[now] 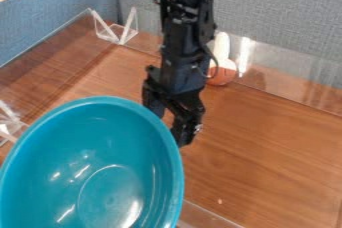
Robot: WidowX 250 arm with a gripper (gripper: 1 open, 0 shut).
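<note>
My black gripper (178, 122) hangs low over the wooden table, just behind and right of the upper rim of a large turquoise bowl (40, 172). Its fingers point down; I see nothing held between them, and it appears open, though seen side-on. An orange and white object (222, 68) stands behind the arm, near the back wall, partly hidden by it.
A white wire-like holder (115, 30) sits at the back left beside a blue-grey padded wall. A clear strip runs along the back edge. The wooden table (281, 152) is bare to the right.
</note>
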